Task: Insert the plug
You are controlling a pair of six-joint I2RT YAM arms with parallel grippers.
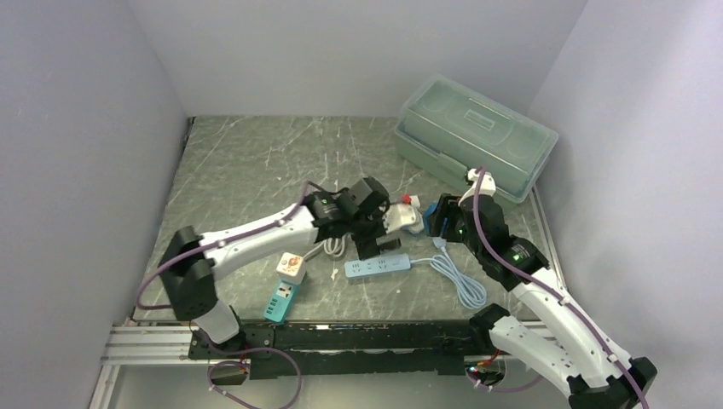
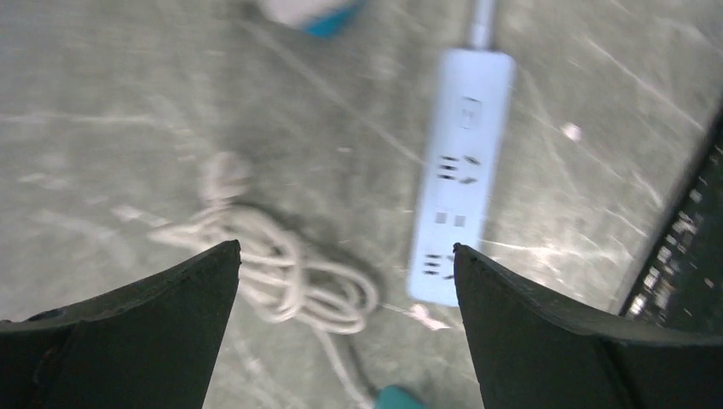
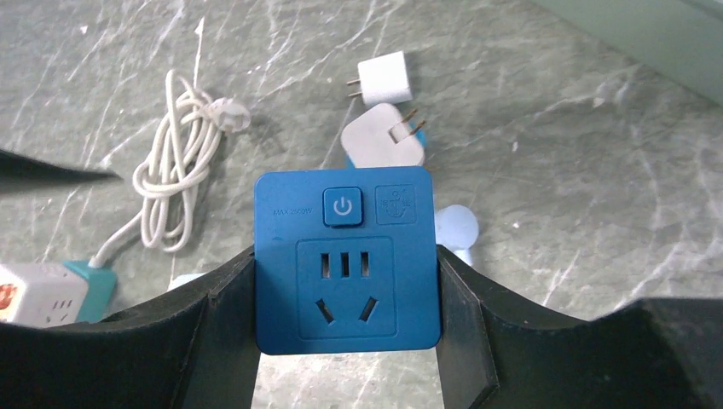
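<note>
A blue socket cube (image 3: 345,256) is held between the fingers of my right gripper (image 1: 443,217), its button and socket face showing in the right wrist view. My left gripper hangs open over the table, motion-blurred, above and beside a light blue power strip (image 1: 377,264) with a coiled cable (image 1: 465,285). A white plug adapter (image 3: 379,136) with prongs and a smaller white charger (image 3: 384,78) lie at the back, beyond the held cube in the right wrist view.
A teal strip (image 1: 281,300) with a white cube plug (image 1: 292,267) lies front left, near a knotted white cord (image 3: 175,179). A translucent green box (image 1: 475,128) occupies the back right. The table's back left is clear.
</note>
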